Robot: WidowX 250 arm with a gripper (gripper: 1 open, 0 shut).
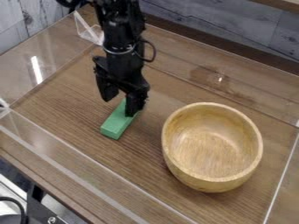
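Note:
A green rectangular object (118, 124) lies flat on the wooden table, tilted diagonally, left of a round tan bowl (212, 144). The black gripper (121, 96) hangs from the top of the view over the upper end of the green object, open, with its fingers pointing down. Whether the fingers touch the object cannot be told.
The bowl is empty and takes up the right side of the table. The table (59, 140) is clear at the left and front. A dark cable shows at the bottom left corner.

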